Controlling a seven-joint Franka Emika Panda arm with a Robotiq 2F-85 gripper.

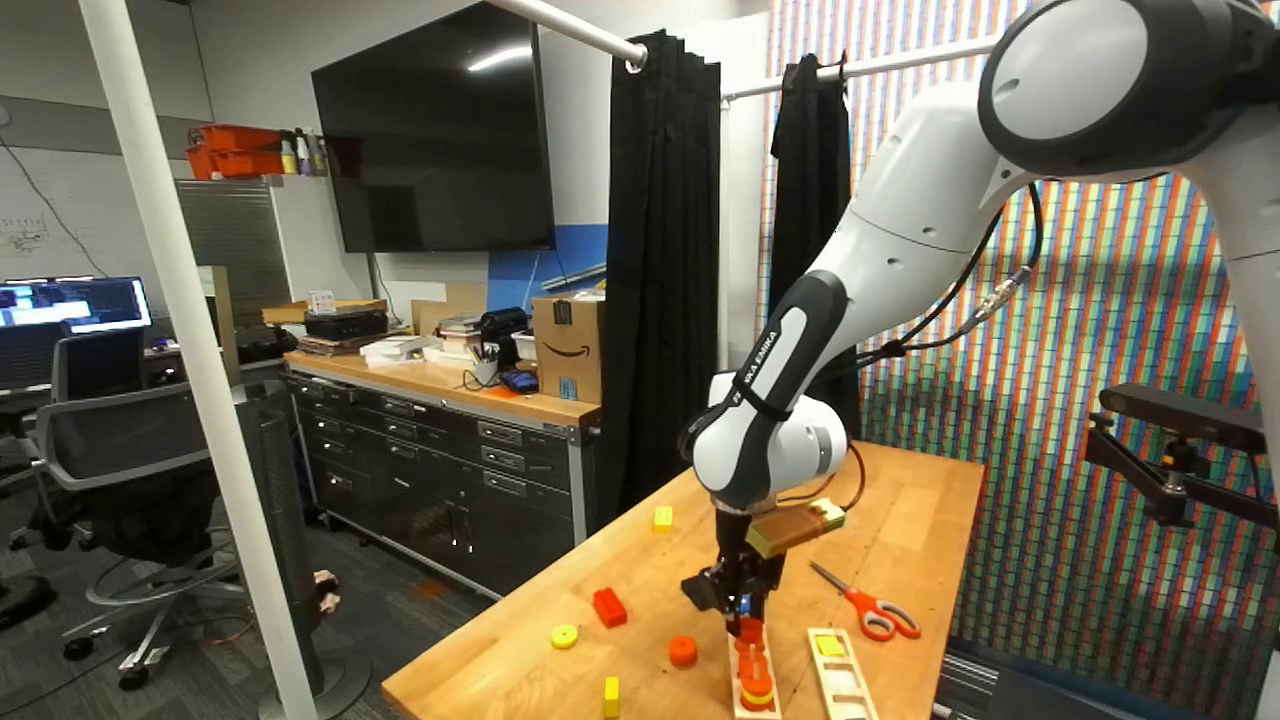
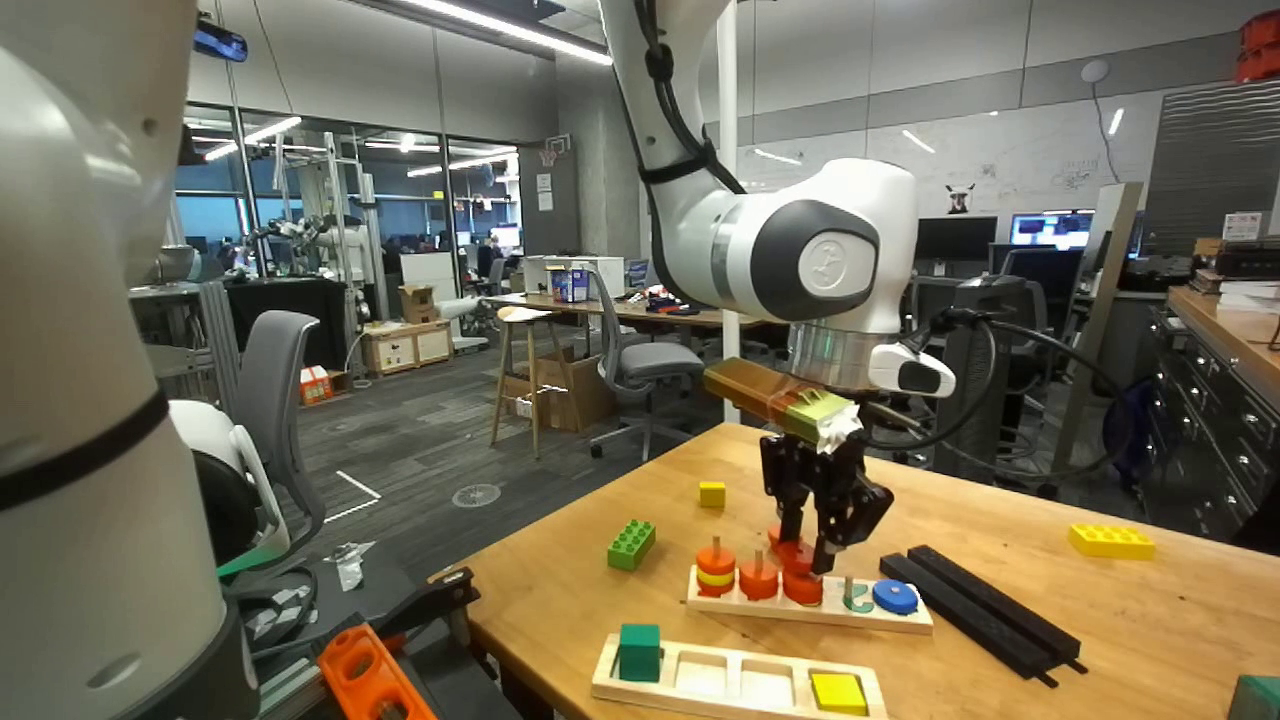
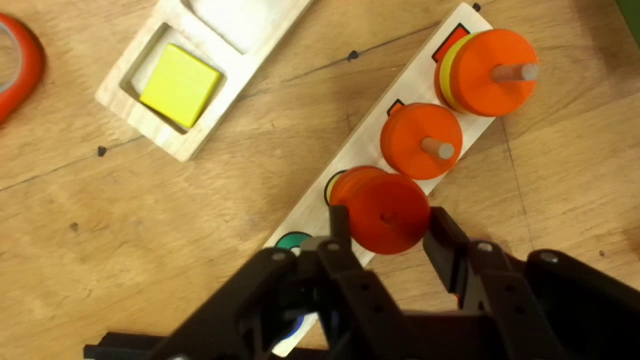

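My gripper is shut on a red-orange ring (image 3: 388, 215), one finger on each side of it. In the second exterior view this ring hangs over the third stack (image 2: 801, 588) of the wooden peg board (image 2: 768, 610), close above it. Whether it touches the peg is hidden. Beside that stack stand an orange stack (image 3: 421, 141) and an end stack (image 3: 493, 72) with a yellow ring between orange ones, both with pegs poking out. Toward the other end come a bare peg (image 2: 848, 590) and a blue ring (image 2: 895, 596).
A wooden tray (image 2: 708, 672) with a green block (image 2: 639, 652) and a yellow block (image 2: 839, 692) lies alongside. Scissors (image 1: 882, 614), black bars (image 2: 984, 612), a loose orange ring (image 1: 683, 650), a yellow ring (image 1: 564, 636) and several bricks surround the board.
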